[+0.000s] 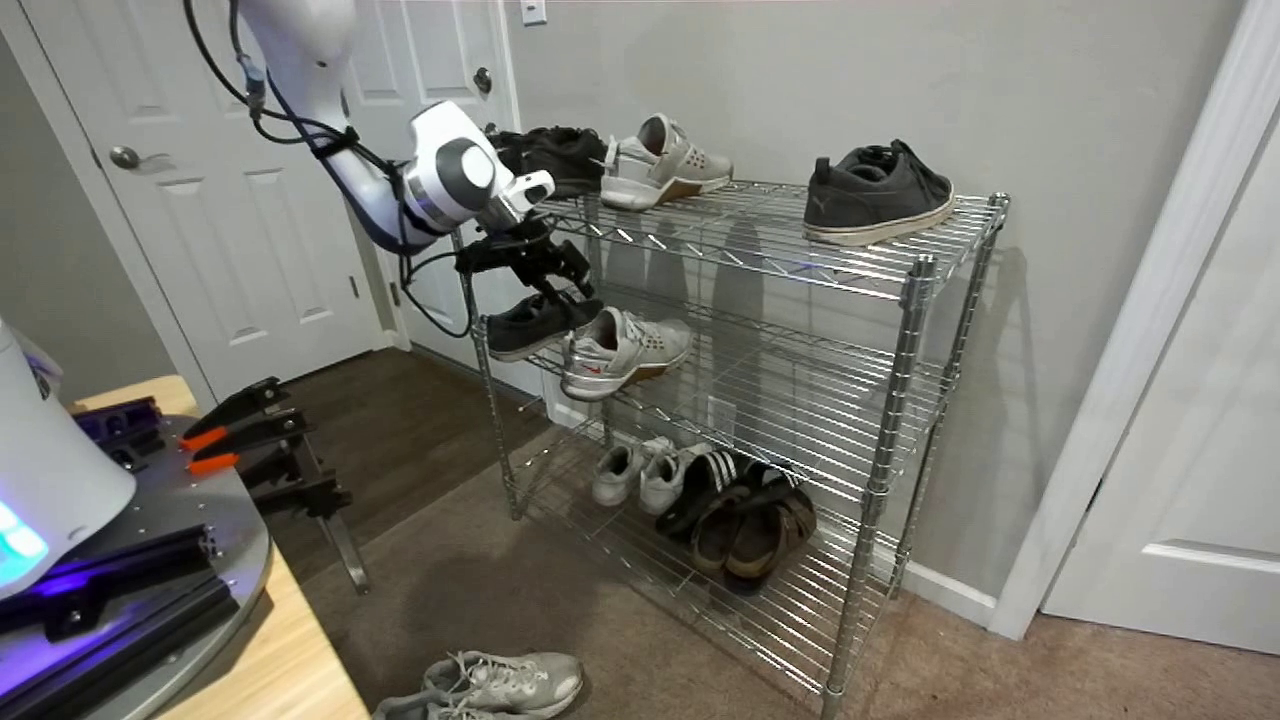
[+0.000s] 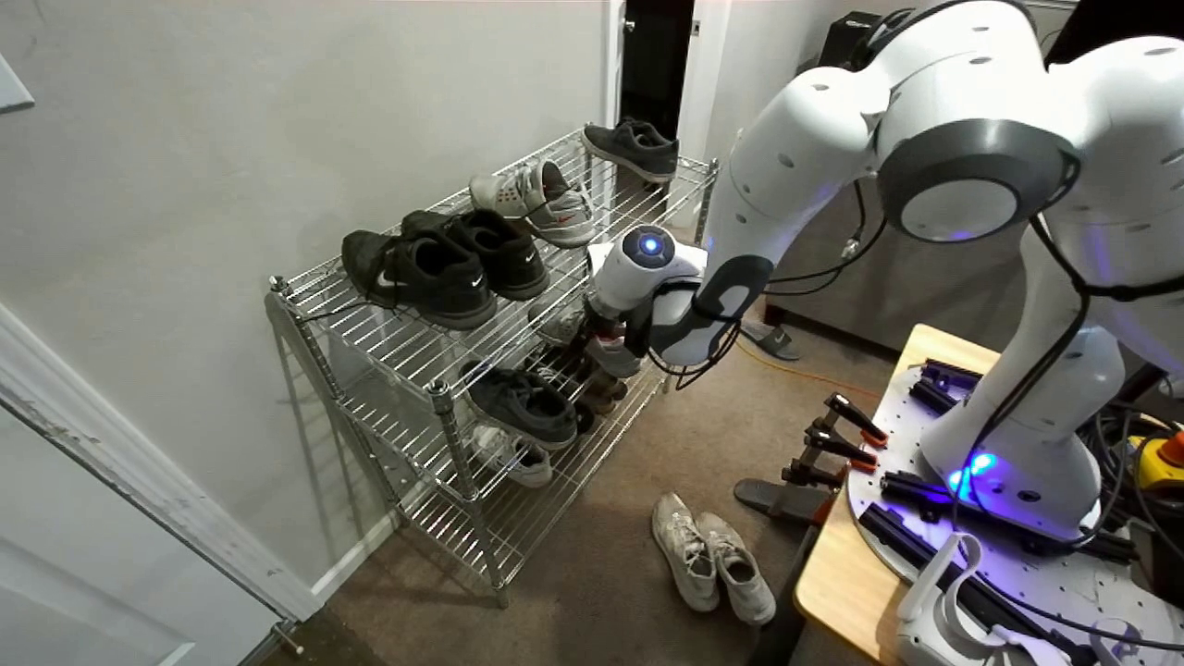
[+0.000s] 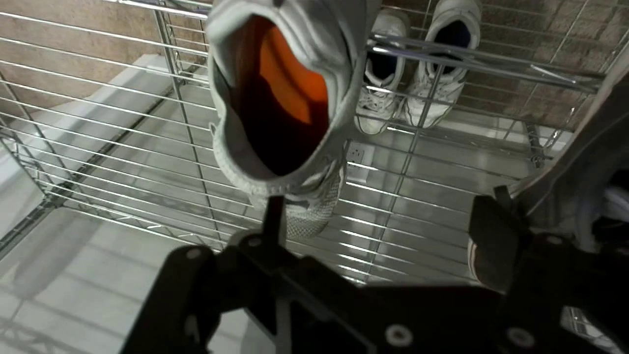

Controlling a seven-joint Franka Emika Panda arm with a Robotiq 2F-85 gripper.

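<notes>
My gripper [image 1: 569, 288] is open, tilted toward the rack near the front of its middle shelf. Just beneath it in exterior view 1 sits a black shoe [image 1: 533, 326], beside a white-grey shoe [image 1: 627, 354]. In the wrist view that white shoe [image 3: 315, 206] shows its orange lining beyond the left finger [image 3: 273, 221], while the dark shoe [image 3: 566, 165] fills the right edge near the other finger. Wire shelf, wall, part of the white-grey shoe and the white shoes on the bottom shelf show between the fingertips. Exterior view 2 has the fingers hidden behind the arm.
The wire rack's top shelf [image 1: 750, 216] carries black shoes [image 1: 561, 154], a white shoe [image 1: 660, 166] and a dark grey shoe [image 1: 879, 192]. White shoes [image 1: 642, 474] and sandals [image 1: 756, 528] occupy the bottom shelf. A white pair [image 2: 710, 555] lies on the floor. The middle shelf's right part is bare.
</notes>
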